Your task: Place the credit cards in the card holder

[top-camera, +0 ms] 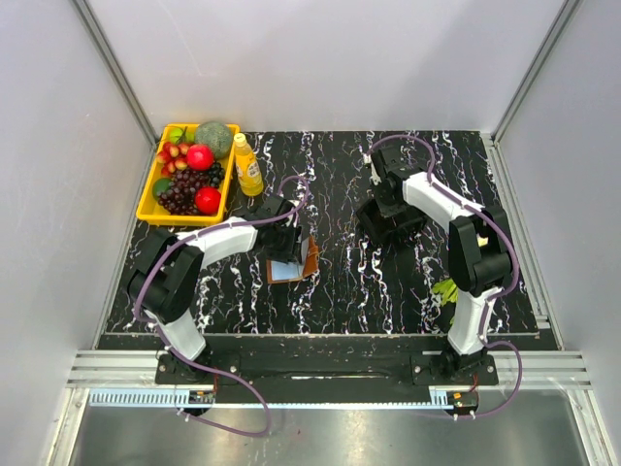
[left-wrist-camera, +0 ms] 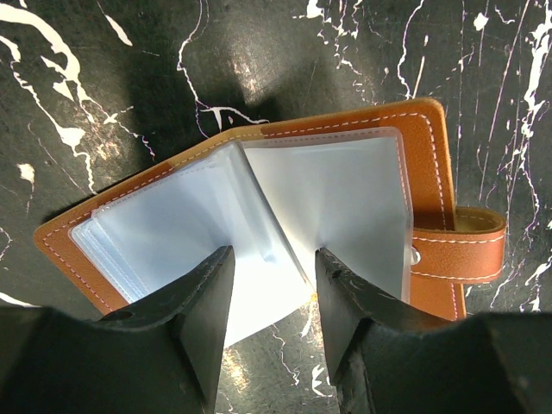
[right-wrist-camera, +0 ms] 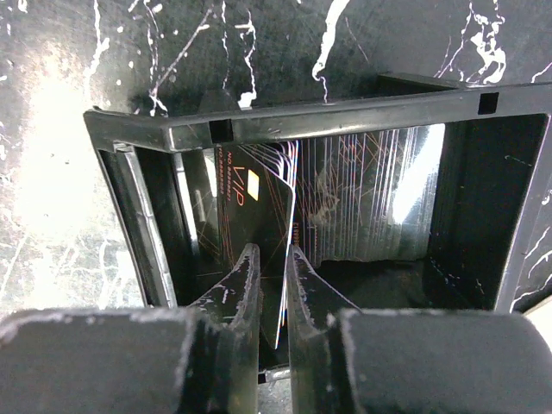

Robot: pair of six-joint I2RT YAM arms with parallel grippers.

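Note:
In the left wrist view, a brown leather card holder (left-wrist-camera: 429, 164) lies spread on the table, its clear sleeves (left-wrist-camera: 345, 185) fanned out. My left gripper hovers over it, fingers apart, a raised sleeve edge running into the gap. A black box (right-wrist-camera: 345, 122) fills much of the right wrist view. Inside stand several dark credit cards, the nearest a black one marked VIP (right-wrist-camera: 244, 203). My right gripper reaches in narrowly open, with the lower end of the leaning VIP card between its fingers; contact on both sides does not show.
At the left back sit a yellow basket (top-camera: 146, 209) of fruit and a yellow bottle (top-camera: 248, 167). Green vegetables (top-camera: 445, 290) lie by the right arm. The marbled table between holder and box is clear.

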